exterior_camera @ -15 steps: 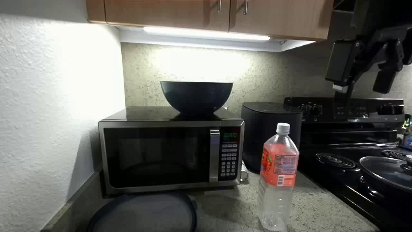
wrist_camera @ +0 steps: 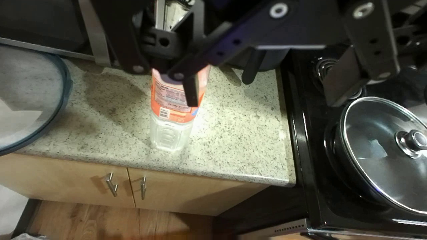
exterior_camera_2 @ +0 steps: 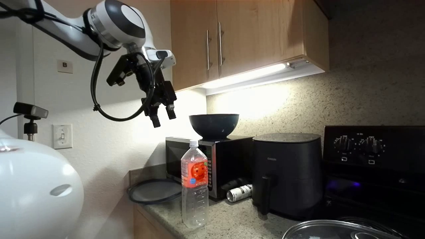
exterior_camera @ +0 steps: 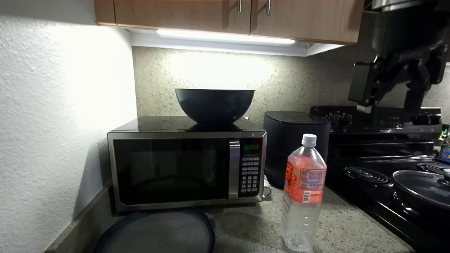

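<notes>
My gripper (exterior_camera_2: 163,119) hangs in the air, open, with nothing between its fingers, higher than the bottle cap. In the wrist view its dark fingers (wrist_camera: 191,90) spread wide across the top and hide the bottle's upper part. A clear plastic bottle (exterior_camera: 301,223) with a red-orange label and white cap stands upright on the speckled counter (wrist_camera: 248,132), apart from the gripper. Behind it is the microwave (exterior_camera: 173,168), door closed, carrying a large dark bowl (exterior_camera: 215,105) on top.
A round dark-rimmed lid or tray (exterior_camera: 156,234) lies before the microwave. A black air fryer (exterior_camera_2: 287,171) and a can (exterior_camera_2: 239,193) on its side stand behind the bottle. The stove holds a glass-lidded pan (wrist_camera: 384,156). Wooden cabinets (exterior_camera_2: 255,36) overhang the counter.
The gripper has shifted left and slightly down in the first exterior view, and its tilt has changed a little. The bottle, bowl and microwave have stayed where they were.
</notes>
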